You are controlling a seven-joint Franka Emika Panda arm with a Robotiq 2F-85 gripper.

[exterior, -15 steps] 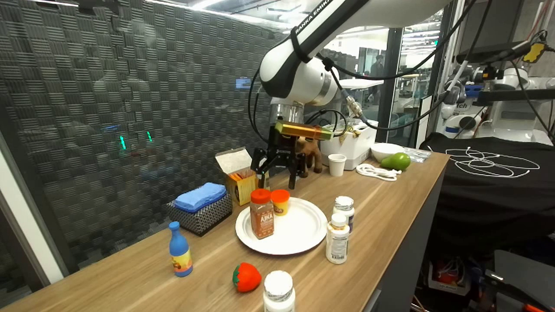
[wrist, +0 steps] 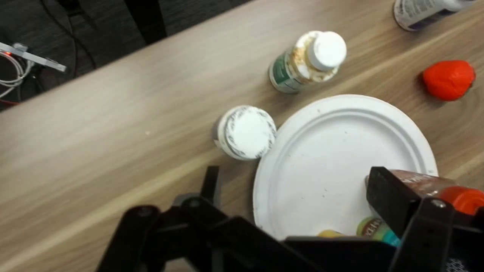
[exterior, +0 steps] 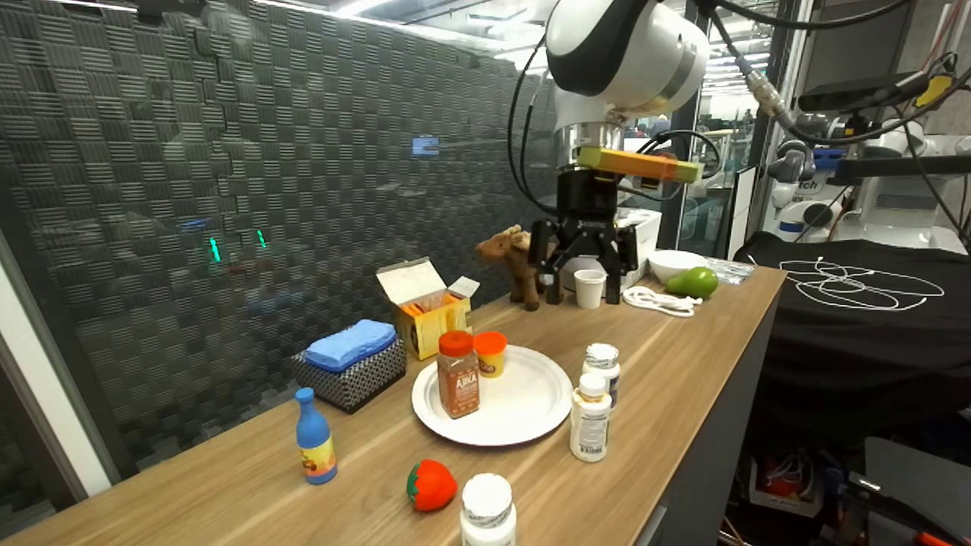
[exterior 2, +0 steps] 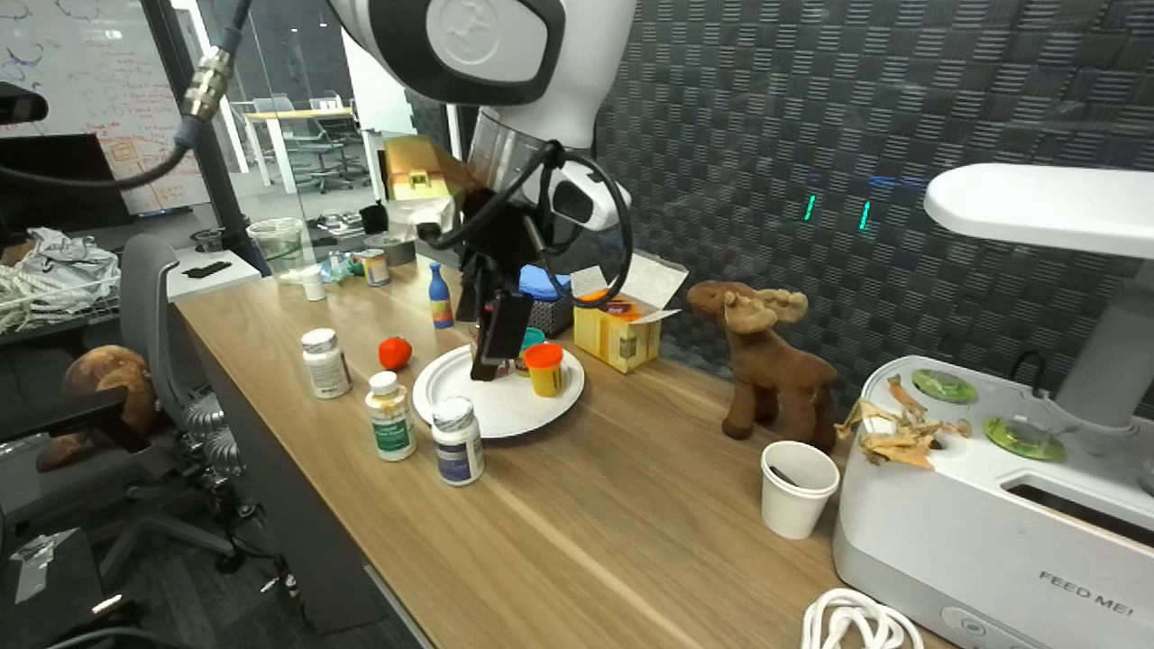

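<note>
My gripper (exterior: 582,293) is open, its two fingers (exterior: 628,250) wide apart with nothing held. The wrist view looks down past it onto a white plate (wrist: 326,149), with one fingertip over bare wood and the other above the plate's edge. On the plate stand a red-capped spice jar (exterior: 457,378), a Play-Doh tub with an orange lid (exterior 2: 547,373) and a teal-lidded tub (wrist: 388,235), partly hidden by a finger. Beside the plate are a white-capped bottle (wrist: 249,133) and a green-labelled bottle (wrist: 301,63).
A yellow box (exterior 2: 618,333), a brown moose toy (exterior 2: 773,362) and a paper cup (exterior 2: 797,492) line the back. A toy strawberry (exterior: 432,484), another white bottle (exterior 2: 325,363) and a blue bottle (exterior: 315,438) lie beyond the plate. Open wood (exterior 2: 606,508) lies before the cup.
In exterior view 1 the arm has shifted right and slightly up, from behind the plate to in front of the paper cup. The gripper stays open; the tabletop objects look unmoved.
</note>
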